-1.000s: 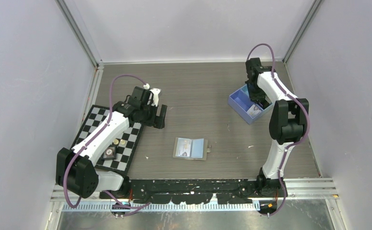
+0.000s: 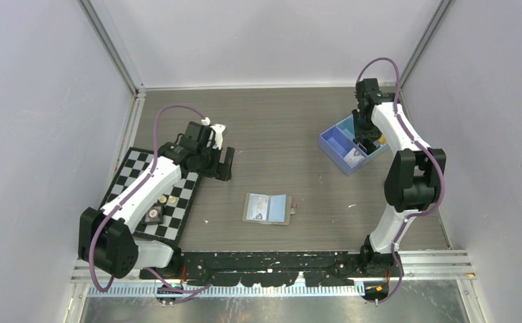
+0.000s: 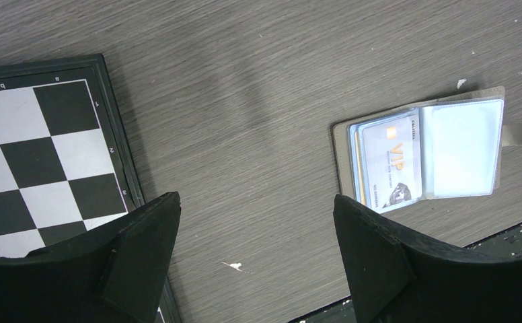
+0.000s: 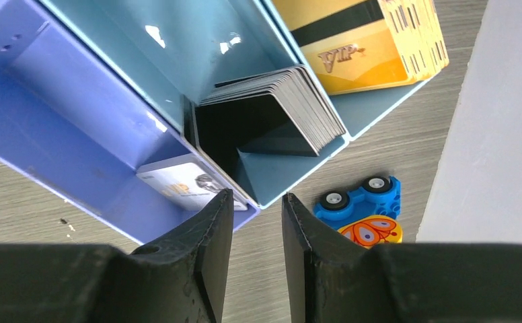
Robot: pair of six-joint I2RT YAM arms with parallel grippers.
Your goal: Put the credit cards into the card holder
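Note:
The card holder [image 3: 461, 149] lies open and flat on the table, a white VIP card [image 3: 391, 161] in its left-hand sleeve and a clear, pale sleeve on the right. Left of it, above the table, my left gripper is wide open and empty. My right gripper is over the right part of the blue box, its fingers parted with a gap and no card between them. In the right wrist view, a stack of black cards [image 4: 258, 121] leans in the middle compartment, yellow VIP cards [image 4: 349, 54] fill another, and a white card [image 4: 181, 185] lies in the purple-blue one.
A checkered board [image 2: 177, 212] with small items on it lies under the left arm. A blue toy car [image 4: 359, 202] sits beside the box [image 2: 336, 149]. Bare table stretches between holder and box.
My right arm has shifted to the right and slightly up in the top view, uncovering some yellow in the box. The box has moved slightly left. The left arm and holder are unmoved.

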